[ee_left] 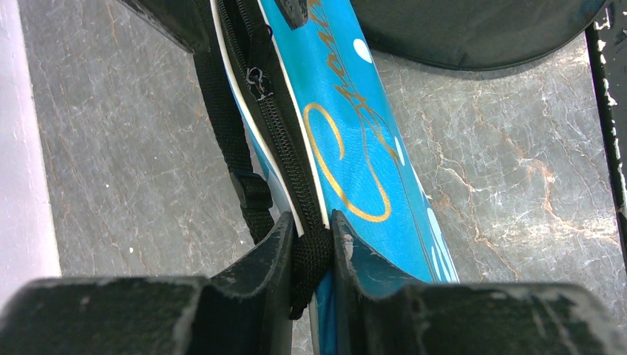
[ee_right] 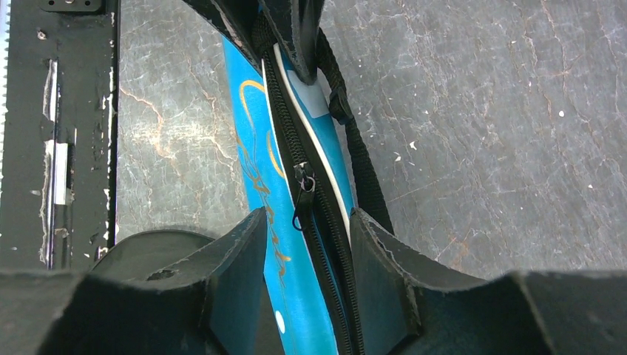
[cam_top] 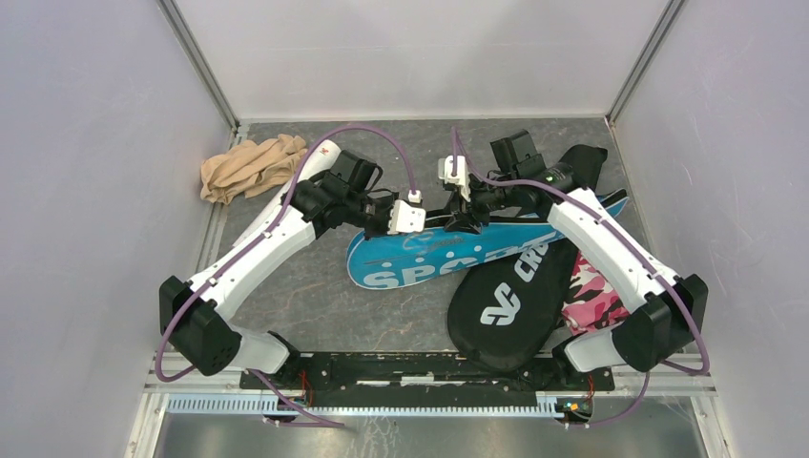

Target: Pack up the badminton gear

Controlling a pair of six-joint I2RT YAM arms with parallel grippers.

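A blue racket bag (cam_top: pixel 401 267) lies across the middle, its dark zipper along the top. In the left wrist view my left gripper is shut on the black strap at the zipper's end, with the zipper slider (ee_left: pixel 257 83) beyond it. In the right wrist view my right gripper stands open over the zipper, its fingertips either side of the zipper pull (ee_right: pixel 304 196). The left gripper's fingers show at the top of that view.
A black padded case (cam_top: pixel 506 315) lies under the bag at front right, beside pink camouflage fabric (cam_top: pixel 596 301). A beige cloth (cam_top: pixel 250 167) lies at back left. Bare grey floor shows at front left.
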